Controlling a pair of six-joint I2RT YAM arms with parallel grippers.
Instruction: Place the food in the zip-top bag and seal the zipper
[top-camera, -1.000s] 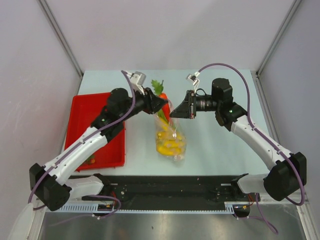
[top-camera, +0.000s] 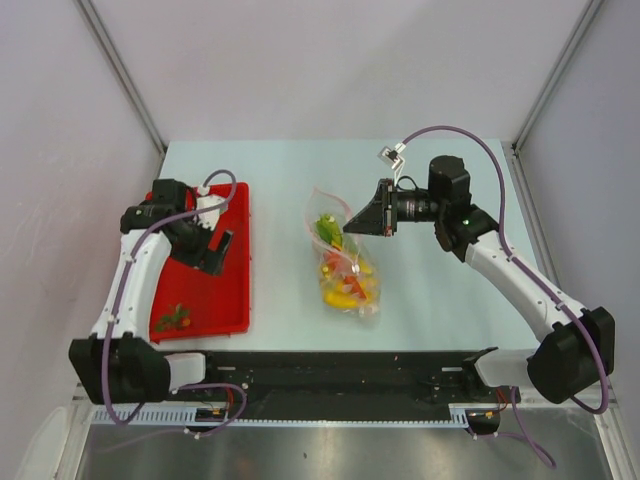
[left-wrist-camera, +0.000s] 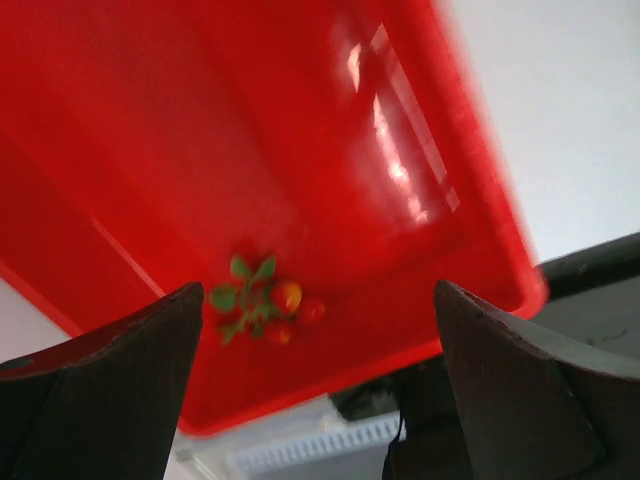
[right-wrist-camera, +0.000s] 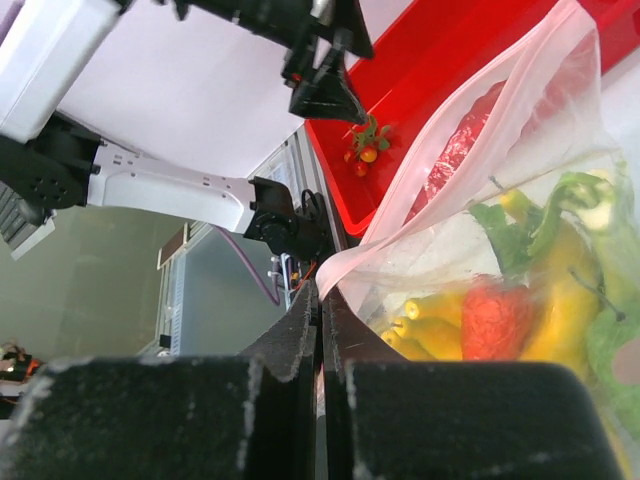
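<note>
In the top view the zip top bag (top-camera: 343, 270) holds yellow, red and green food, its pink-edged mouth upright at the back. My right gripper (top-camera: 358, 222) is shut on the bag's rim (right-wrist-camera: 340, 262), seen between its fingertips in the right wrist view. My left gripper (top-camera: 215, 255) hangs open over the red bin (top-camera: 242, 300), nothing between its fingers. Below it, a small bunch of tomatoes with green leaves (left-wrist-camera: 286, 298) lies in the bin's near corner, blurred in the left wrist view.
The white table (top-camera: 440, 300) is bare right of the bag and between bag and bin. A dark edge runs along the table's front, and walls stand at both sides.
My left arm has swung from the bag's mouth leftward over the red bin. The red and leafy food that stood out of the bag now sits lower inside. The right arm has barely moved.
</note>
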